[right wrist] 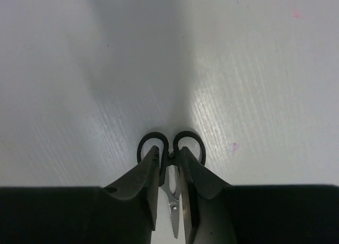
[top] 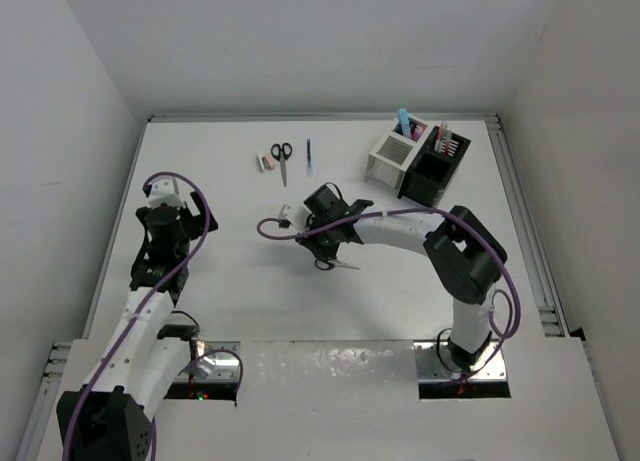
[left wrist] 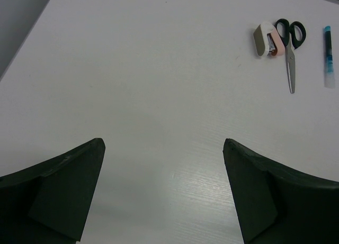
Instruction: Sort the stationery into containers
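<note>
My right gripper is over black-handled scissors (right wrist: 202, 148) near the table's middle, its fingertips at the handles; whether it grips them is unclear. My left gripper hangs open at the table's left, nothing between its fingers. At the back lie a white-pink stapler (top: 262, 161), more scissors (top: 283, 166) and a blue pen (top: 309, 156). At the back right stand a white container (top: 385, 161) and a black one (top: 430, 171), both with stationery in them.
The table (top: 230, 271) has free room between the arms and at the back left. Walls and metal rails border it on the sides and back.
</note>
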